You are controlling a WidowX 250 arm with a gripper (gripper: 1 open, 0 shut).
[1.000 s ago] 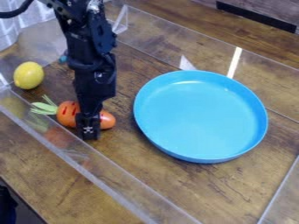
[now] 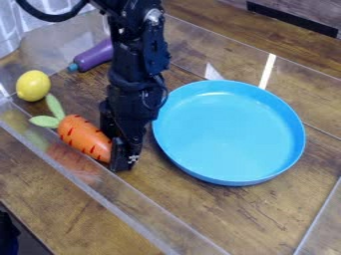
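Observation:
My black gripper (image 2: 123,149) is low over the wooden table at the right end of an orange toy carrot (image 2: 83,136) with pale green leaves. Its fingers reach down beside the carrot; whether they are open or closed on it is hard to make out.
A large blue plate (image 2: 226,131) lies to the right. A yellow lemon (image 2: 34,86) and a purple eggplant (image 2: 94,54) lie at the back left. Transparent walls edge the area. The wood at lower right is bare.
My gripper has shifted right to the carrot's end, closer to the plate. The carrot now lies more slanted, its tip nearer the front.

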